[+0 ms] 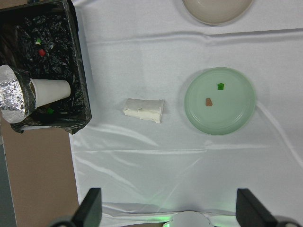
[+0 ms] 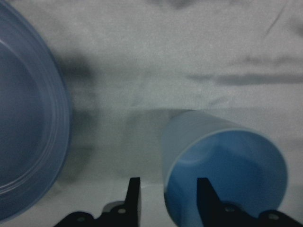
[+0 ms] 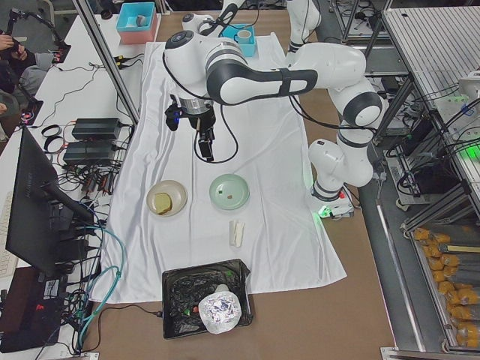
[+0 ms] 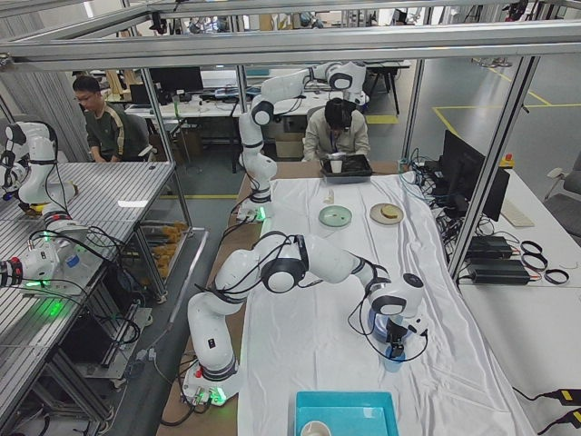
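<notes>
My left gripper hangs open and empty over the white cloth. Below it in the left wrist view lie a green plate point(image 1: 220, 116) with small green and tan bits, a folded white piece point(image 1: 143, 109) and the rim of a beige plate point(image 1: 218, 16). The beige plate point(image 3: 174, 210) carries a yellowish item. My right gripper is open at a tipped-looking or angled blue cup point(image 2: 189, 132), one finger over its opening and the other outside the near wall. A blue plate point(image 2: 33, 118) lies beside the cup.
A black bin point(image 1: 78, 104) with plastic lining, a white cup and foil stands at one end. A cyan tray point(image 4: 345, 404) with a mug is at the other end. Cables and monitors line one side; the cloth between plates is clear.
</notes>
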